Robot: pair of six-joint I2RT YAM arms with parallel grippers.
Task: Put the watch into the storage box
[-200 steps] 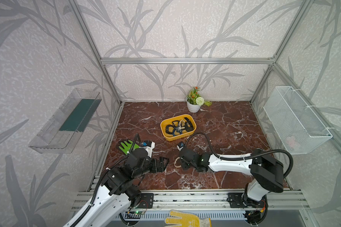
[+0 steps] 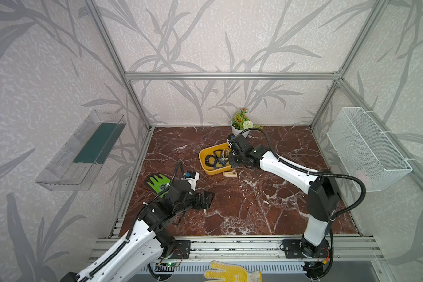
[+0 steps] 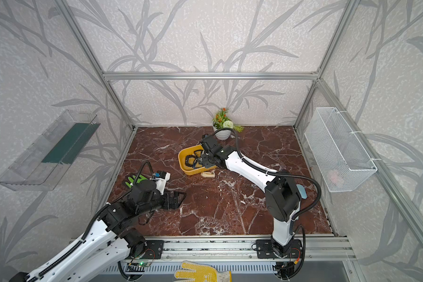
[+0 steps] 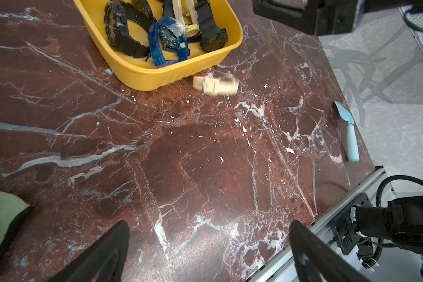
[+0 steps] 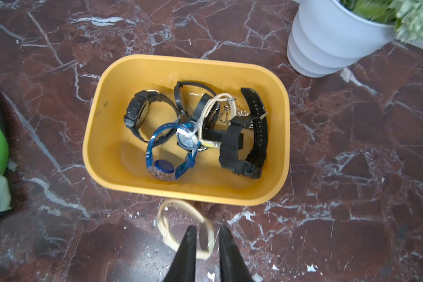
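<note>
A yellow storage box [image 5: 103, 159] full of watches stands mid-table. My right gripper is over the box's front side, shut on a cream watch [image 5: 174, 204], which hangs just outside the near rim in the right wrist view and shows blurred below the box in the left wrist view [image 4: 215, 85]. My left gripper [image 2: 203, 200] is at the front left of the table, lower than the box in the overhead views, open with nothing visible between its fingers.
A white flowerpot [image 5: 333, 42] stands behind the box. A green glove [image 2: 157, 183] lies at left, a pale blue trowel [image 4: 350, 136] near the right edge. Wire baskets hang on both side walls. The table's front middle is clear.
My right gripper has moved from the front of the table back and up to the box, carrying the cream watch. The left arm has shifted slightly.
</note>
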